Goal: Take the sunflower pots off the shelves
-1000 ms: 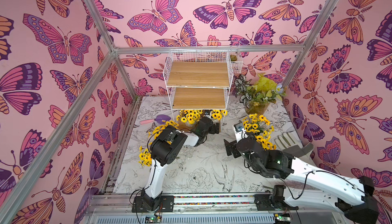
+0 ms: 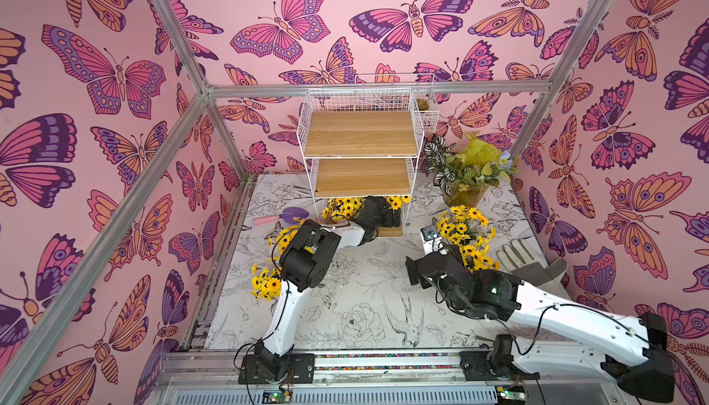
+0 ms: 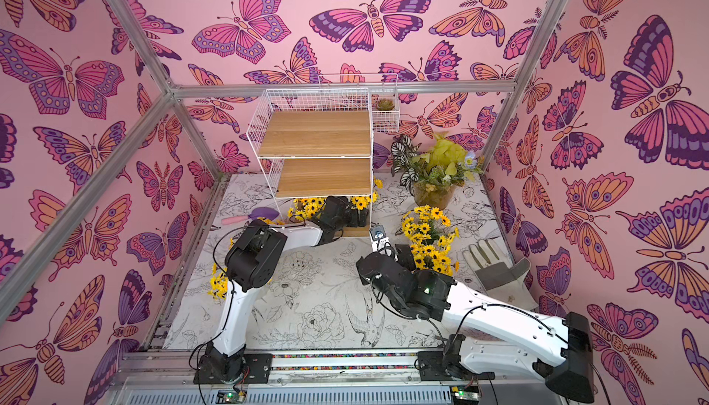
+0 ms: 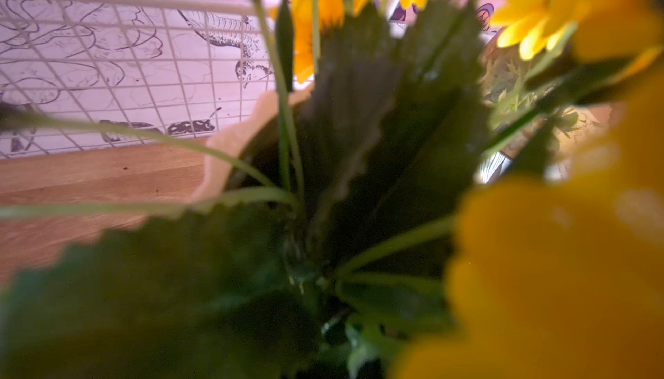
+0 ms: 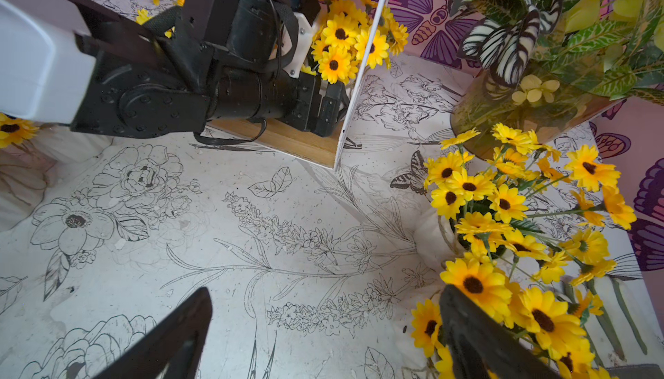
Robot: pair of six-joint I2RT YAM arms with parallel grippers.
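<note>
On the bottom shelf stands a sunflower pot; its yellow flowers (image 2: 343, 206) show behind my left arm. My left gripper reaches in at that level beside the plant, near the right front post, fingers open. Green leaves (image 4: 173, 289) and blurred petals fill the left wrist view, with a pale pot rim (image 4: 238, 137) behind them; no fingers show there. Over the table my right gripper stands open and empty, left of a sunflower pot (image 5: 434, 237). More sunflowers (image 2: 266, 283) stand at the left of the table, partly behind my left arm.
The upper shelf (image 2: 357, 134) and middle shelf (image 2: 362, 177) are bare. A large leafy plant (image 2: 469, 168) stands right of the rack. Gloves (image 2: 520, 255) lie at the right, a purple-bladed trowel (image 2: 294, 214) at the left. The table's middle front is clear.
My left gripper has moved farther back into the bottom shelf, hiding more of the flowers. The rack has shifted slightly right. My right arm has moved only a little.
</note>
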